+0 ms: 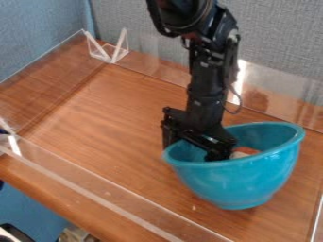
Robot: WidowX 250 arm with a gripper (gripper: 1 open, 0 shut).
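Note:
A teal bowl [240, 184] stands on the wooden table at the right. My black gripper [210, 146] reaches down into its left part, at the rim. An orange and pale object [248, 151] inside the bowl shows only as a small part behind the rim. The fingertips are mostly hidden by the bowl, so their opening and anything between them cannot be made out.
The wooden table [101, 123] is clear to the left, with a clear lip along its near edge. A white wire-like frame [111, 51] stands at the back left corner. Grey padded walls close off the back.

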